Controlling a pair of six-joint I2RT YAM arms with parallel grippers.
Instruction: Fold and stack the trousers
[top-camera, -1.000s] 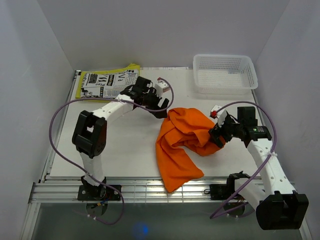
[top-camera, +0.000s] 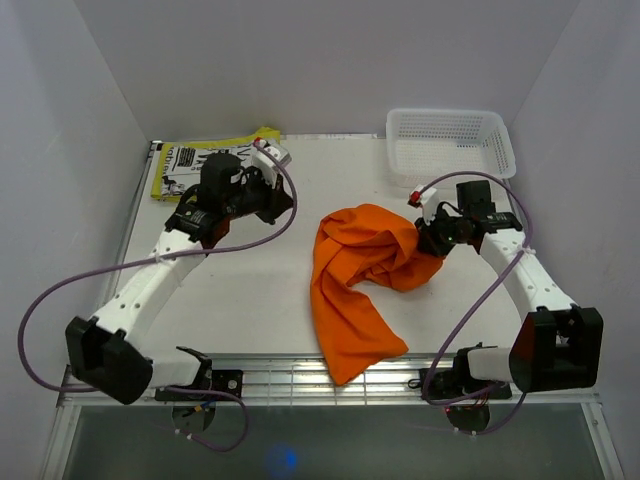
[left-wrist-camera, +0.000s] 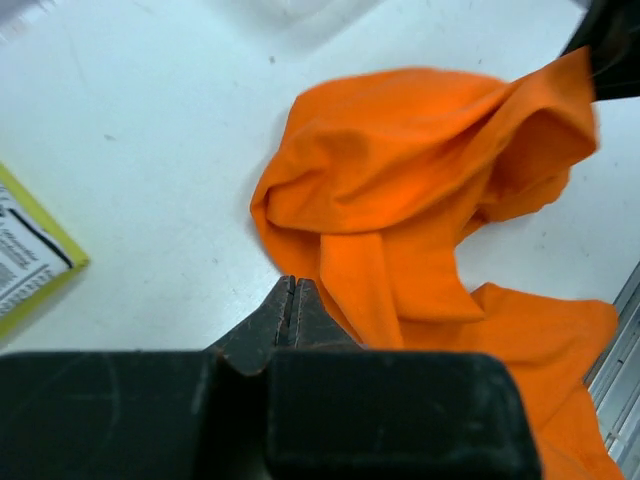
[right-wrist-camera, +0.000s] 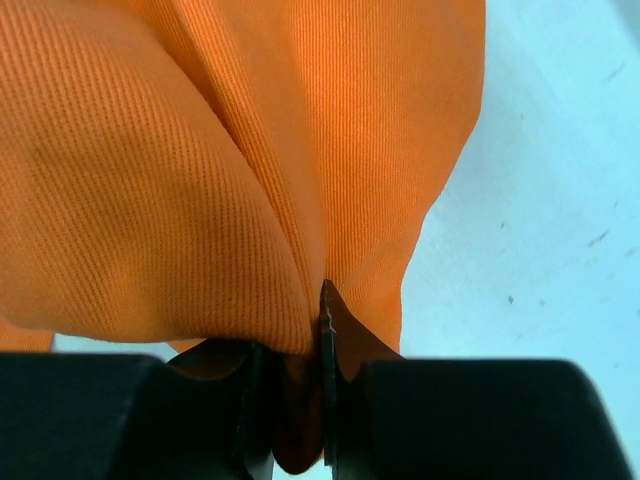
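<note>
The orange trousers lie rumpled right of the table's middle, one leg hanging over the front rail. My left gripper is raised to their left, clear of the cloth. In the left wrist view its fingertips meet with nothing between them, and the trousers lie beyond. My right gripper is at the trousers' right end. In the right wrist view its fingers pinch a fold of the trousers, part of which pokes out below them.
A white basket stands at the back right. At the back left lies a yellow-edged printed bag, partly behind the left arm. Bare white table spreads left of the trousers. A metal rail runs along the front.
My left gripper has shut, risen and moved left from the trousers' left edge, which stays on the table. Its fingers missed the trousers as they closed and came away empty. My right gripper has shut on the right end and shifted slightly away from the front.
</note>
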